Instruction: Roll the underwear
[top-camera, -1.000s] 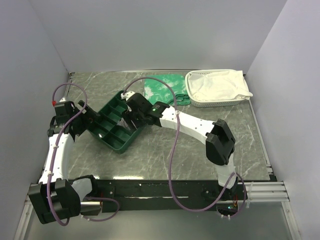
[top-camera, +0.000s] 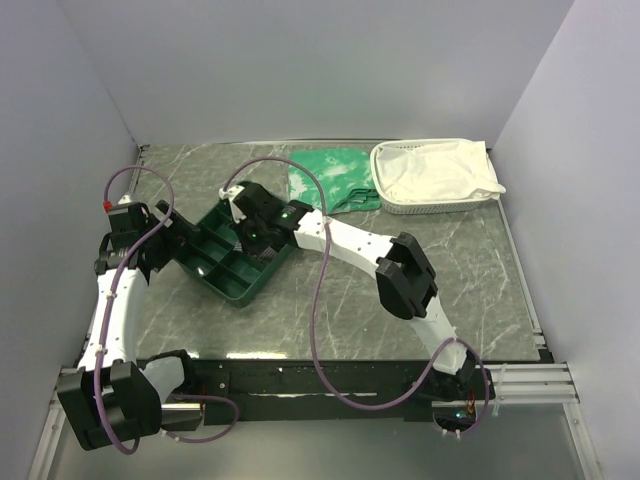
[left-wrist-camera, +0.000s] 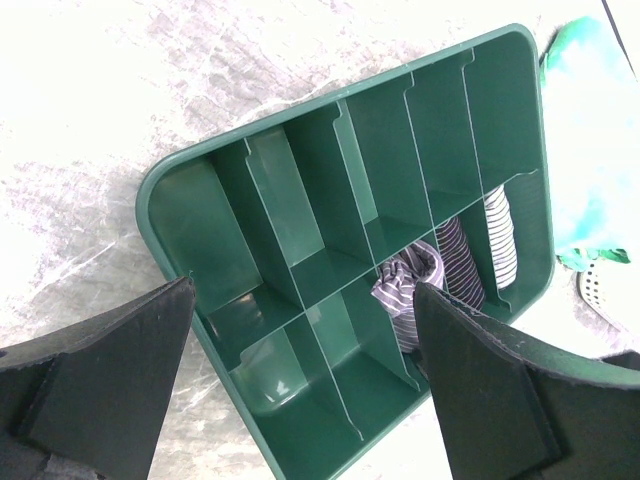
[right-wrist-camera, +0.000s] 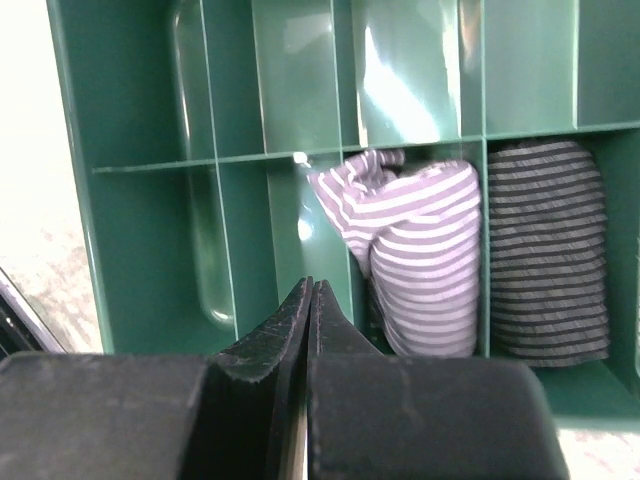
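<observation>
The green divided organizer (top-camera: 225, 285) lies on the left of the marble table. In the right wrist view, a lavender striped underwear (right-wrist-camera: 425, 270) sits in one compartment, its crumpled end over the divider, beside a dark striped roll (right-wrist-camera: 545, 255). A white striped roll (left-wrist-camera: 500, 235) fills the end compartment in the left wrist view. My right gripper is shut above the organizer, by the lavender piece, with nothing visible between its fingers. My left gripper stands open at the organizer's left side, above it.
A green cloth (top-camera: 325, 170) lies at the back middle. A white basket (top-camera: 425, 208) holding white fabric stands at back right. The table's front right is clear.
The right arm has moved left over the organizer, largely covering the striped pieces in the top view. The left arm has not moved.
</observation>
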